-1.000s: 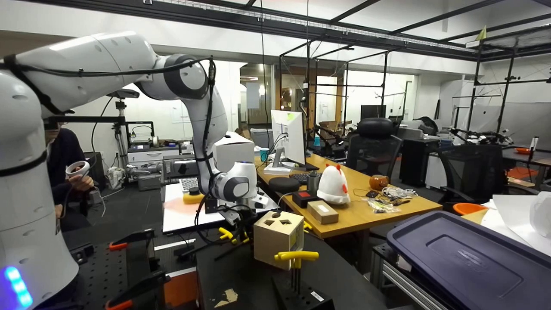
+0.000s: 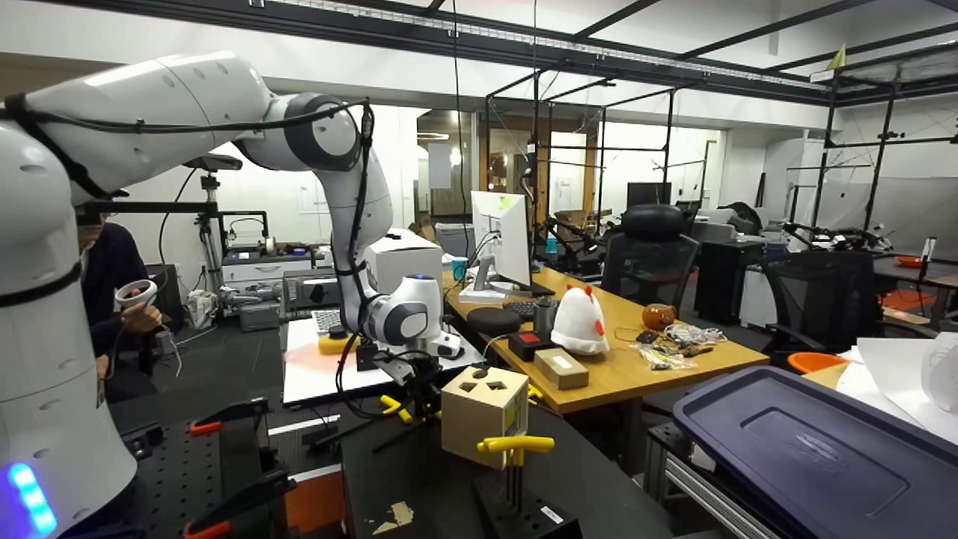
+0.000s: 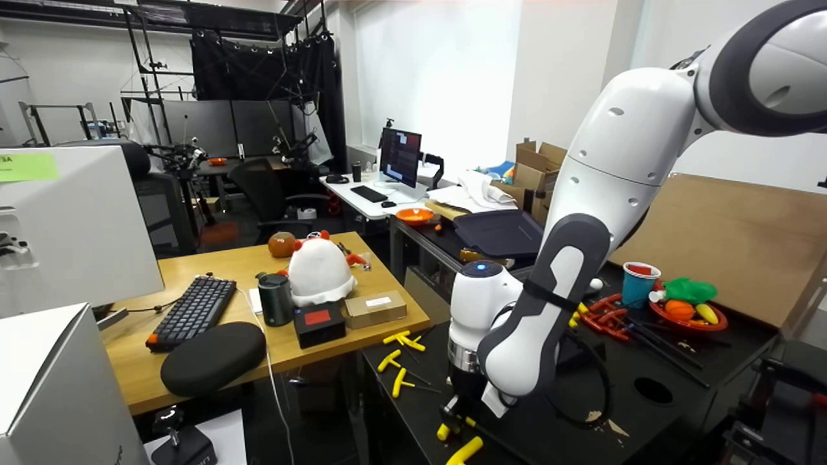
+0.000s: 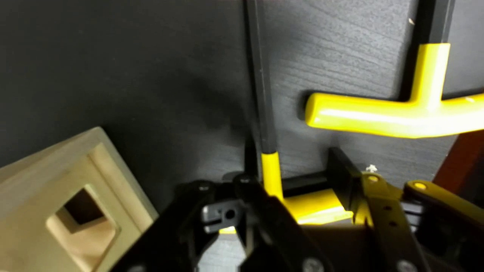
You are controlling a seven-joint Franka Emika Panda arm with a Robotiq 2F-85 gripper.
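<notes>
In the wrist view, a yellow T-handle hex key (image 4: 317, 207) lies on the black table with its dark shaft running up the picture. My gripper stands partly open over it, a finger on either side of part of the handle. Whether the fingers touch it cannot be made out. To the right lies a second yellow T-handle key (image 4: 399, 117), clear of the fingers. Exterior view 1 shows the gripper (image 2: 422, 400) low by the table's far edge, left of a wooden box (image 2: 480, 421) with cut-out holes.
The box (image 4: 131, 181) is close to the gripper's left in the wrist view. Nearer exterior view 1, a stand (image 2: 530, 516) holds an upright yellow-handled key (image 2: 516, 444). Other yellow keys (image 3: 403, 338) lie along the table edge. A red bowl (image 3: 717, 325) of toys sits farther off.
The arm's hand has moved slightly up and left in exterior view 1. The wooden box and the stand have not moved.
</notes>
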